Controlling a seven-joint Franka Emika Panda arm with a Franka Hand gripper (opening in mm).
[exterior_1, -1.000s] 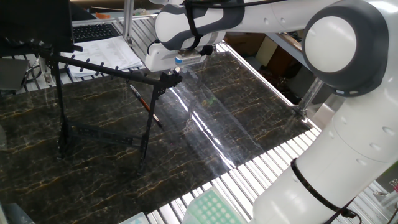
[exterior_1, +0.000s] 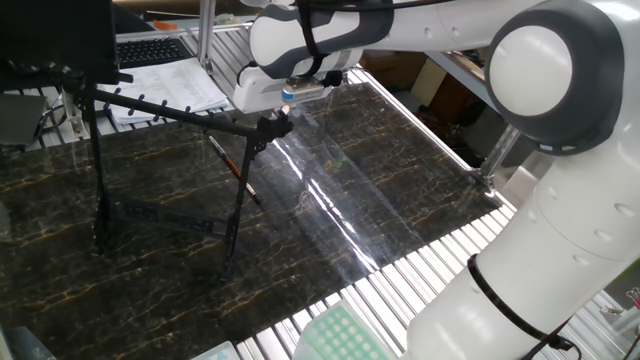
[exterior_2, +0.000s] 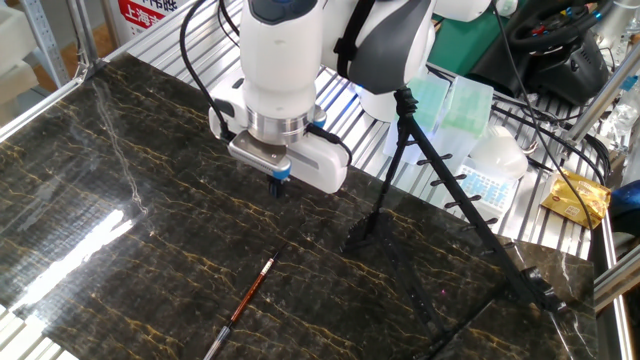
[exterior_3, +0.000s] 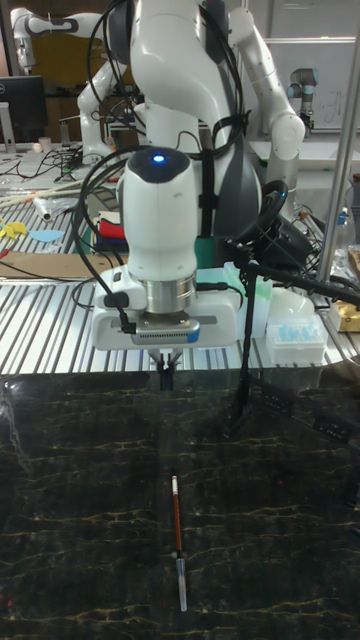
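A slim pen with a reddish-brown barrel and a clear end lies flat on the dark marbled board, its length showing in the third exterior view as the pen (exterior_3: 178, 523) and in the second as the pen (exterior_2: 246, 298). In the first view a stand's leg passes close to the pen (exterior_1: 228, 165). My gripper (exterior_3: 167, 375) hangs above the board, fingers down, beyond the white-tipped end of the pen and clear of it. Its short black fingers (exterior_2: 275, 187) sit close together, with nothing seen between them. In the first view the fingertips are largely hidden behind the stand.
A black folding stand (exterior_2: 450, 185) rises from the board beside the arm and pen. Green racks and clear boxes (exterior_2: 470, 110) sit on the slatted metal table near the base. Papers (exterior_1: 165, 88) and a keyboard (exterior_1: 150, 50) lie past the board. Much of the board (exterior_1: 370, 170) is bare.
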